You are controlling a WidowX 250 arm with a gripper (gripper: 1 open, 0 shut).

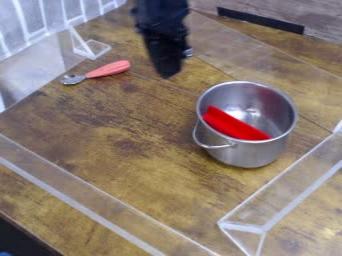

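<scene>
My dark gripper (163, 58) is motion-blurred at the top centre, high over the table and left of the pot; I see nothing clearly held, and it looks shut. A steel pot (263, 152) with a wire handle stands at the right, holding a long red object (234, 126). A red-handled utensil (107, 70) with a metal end lies at the upper left.
Clear plastic rails (263, 208) border the wooden table (120, 160) on the left, right and back. The middle and front left of the table are bare. A dark ledge runs along the back right.
</scene>
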